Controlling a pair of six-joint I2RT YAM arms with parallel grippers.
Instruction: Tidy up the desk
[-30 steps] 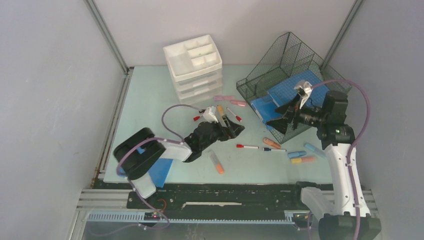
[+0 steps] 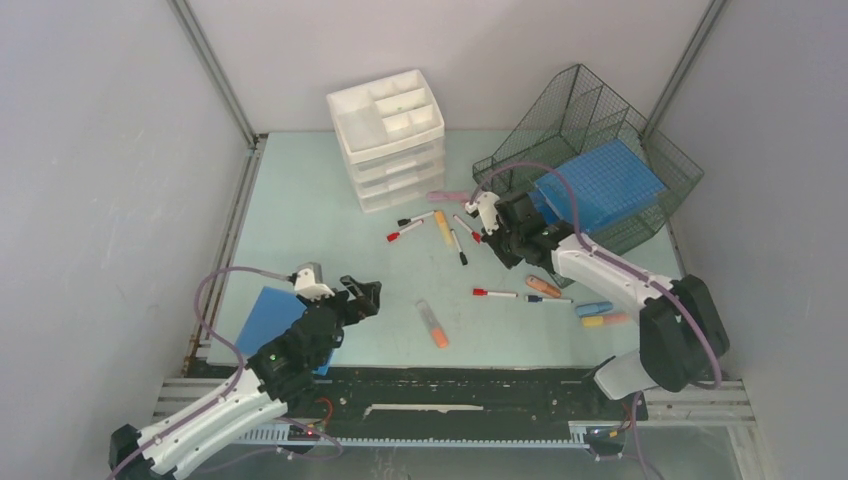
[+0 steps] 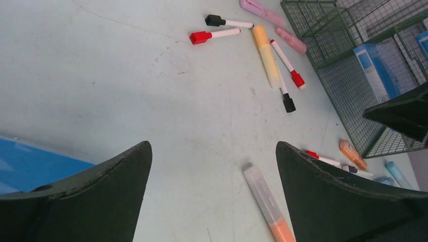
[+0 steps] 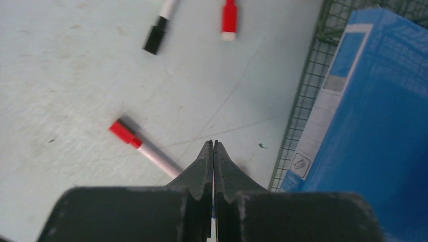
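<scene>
Markers and highlighters lie loose on the desk: a red-capped marker [image 2: 495, 293], a yellow highlighter [image 2: 443, 226], a clear-and-orange one [image 3: 264, 196] and several others. A green wire rack [image 2: 649, 140] at the back right holds blue folders [image 2: 600, 196]. My left gripper is open and empty, near a blue folder [image 2: 262, 316] on the left. My right gripper is shut, with nothing seen between its fingers, above the desk just left of the rack.
A white drawer organizer [image 2: 386, 140] with open top compartments stands at the back. The left and middle of the desk [image 2: 290, 200] are strewn with a blue folder, markers and highlighters.
My left gripper has drawn back toward the lower left from the middle markers. My right gripper has moved left from over the rack's folders to its left side.
</scene>
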